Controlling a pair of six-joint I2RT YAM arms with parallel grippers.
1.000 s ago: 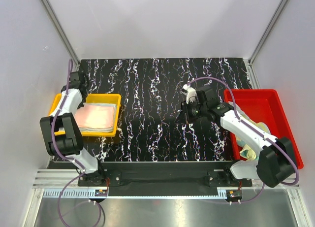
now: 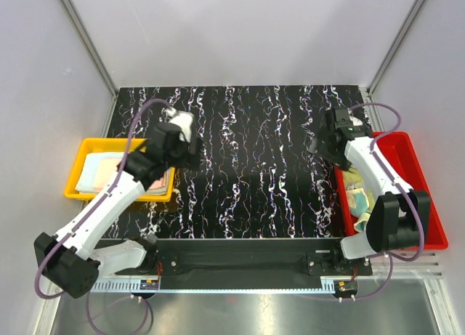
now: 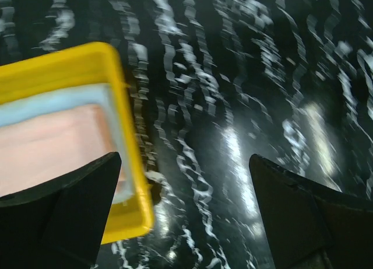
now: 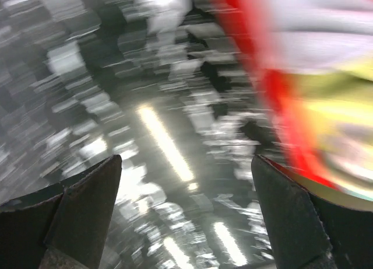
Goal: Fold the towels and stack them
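Flat folded towels, a pink towel (image 2: 107,172) over a light blue-grey one (image 2: 90,169), lie in the yellow tray (image 2: 73,186) on the left. My left gripper stands open over bare table, just right of that tray, with nothing between its fingers. At the right, loose yellow and pale towels (image 2: 356,198) lie in the red bin (image 2: 393,150), partly hidden by the right arm. Open and empty, my right gripper is over the table beside the bin's left wall. Towels (image 4: 335,117) blur past at that view's right edge.
Between the trays, the black marbled table (image 2: 251,160) is bare. A grey rail (image 2: 240,249) runs along its front edge, and white walls (image 2: 247,37) rise at the back and both sides.
The left arm has swung right, off the yellow tray and over the table. My right gripper has moved from mid-table rightward to the red bin's edge. The folded towels have stayed put.
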